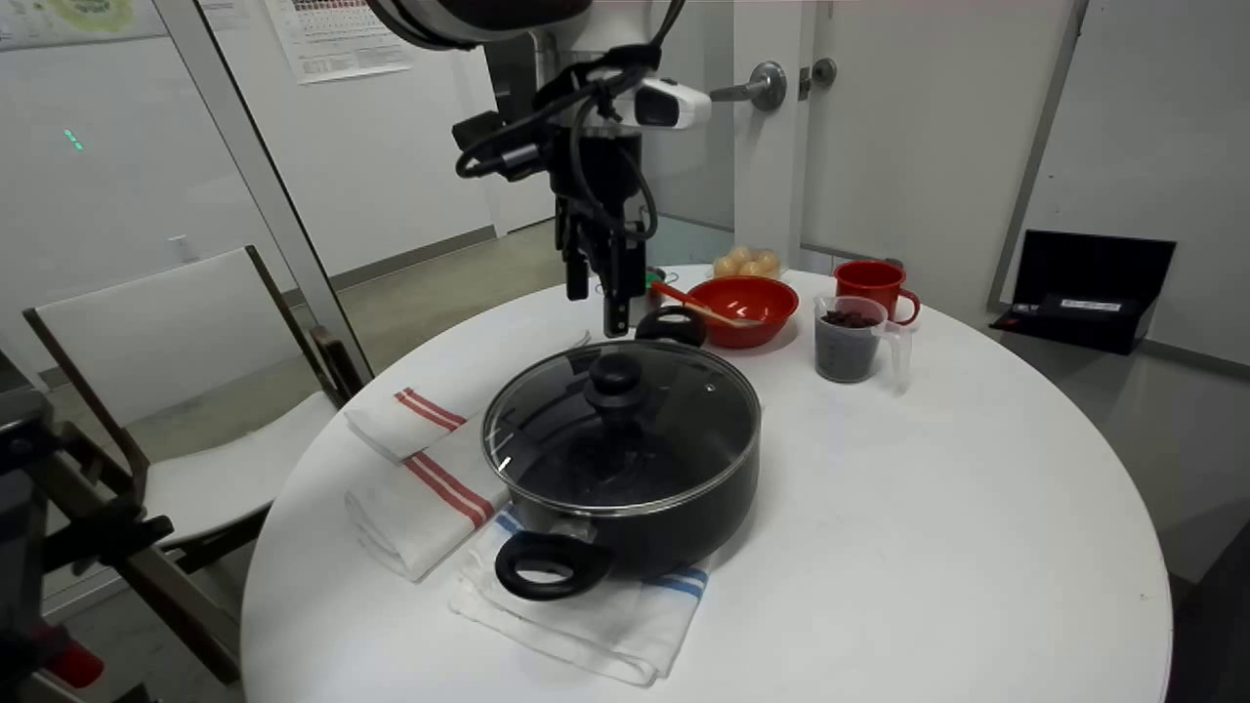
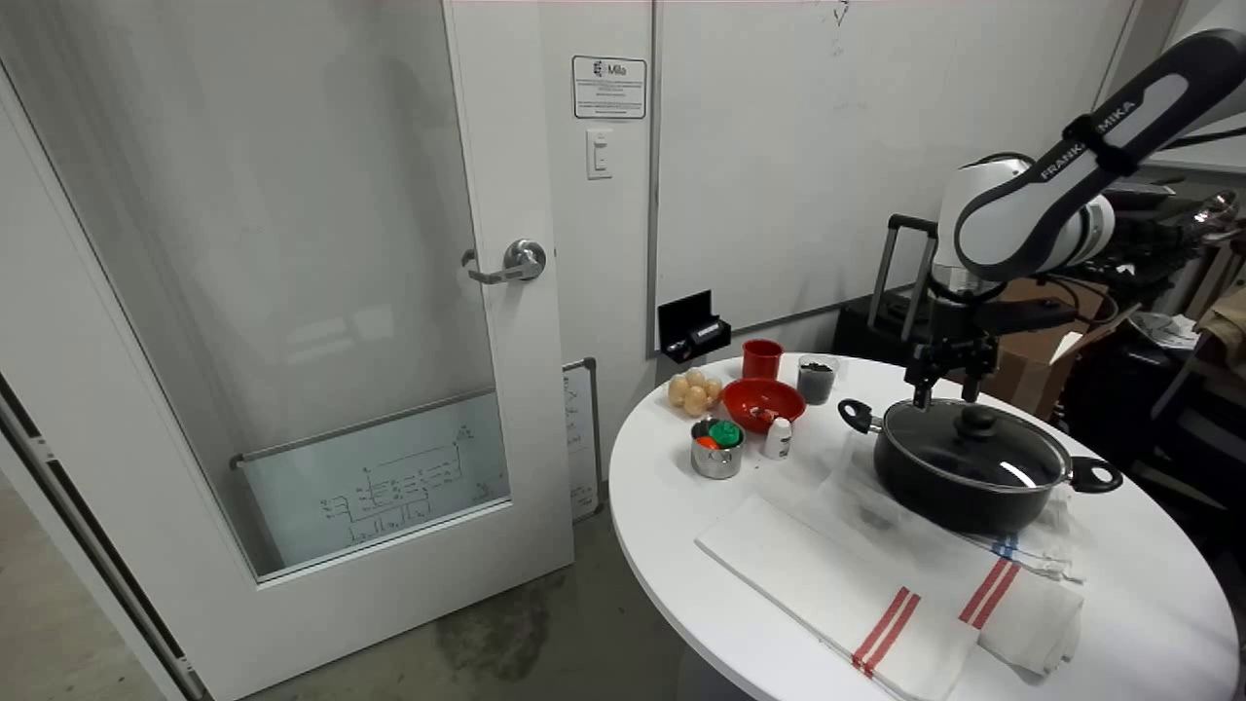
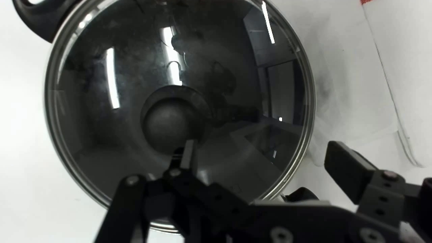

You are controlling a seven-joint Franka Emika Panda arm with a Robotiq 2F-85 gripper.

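A black two-handled pot [image 1: 645,545] stands on a folded blue-striped towel [image 1: 615,639]. Its glass lid [image 1: 562,434] rests on the rim, with a round black knob [image 1: 615,377] in the middle. Above the lid's far side hangs my gripper [image 1: 598,310], open and with nothing between its fingers. In the wrist view one of the fingers [image 3: 188,156] shows over the lid near the knob [image 3: 172,125], while the other is beyond the lid's edge. From the second exterior view the gripper [image 2: 946,395] is over the handle side of the pot, apart from the knob [image 2: 975,422].
Red-striped white towels [image 1: 410,533] lie left of the pot. Behind it are a red bowl [image 1: 744,310], a measuring cup with dark contents [image 1: 846,346], a red mug [image 1: 873,281], eggs [image 2: 695,391] and a metal cup of vegetables [image 2: 715,456]. The table's right side [image 1: 961,527] is clear.
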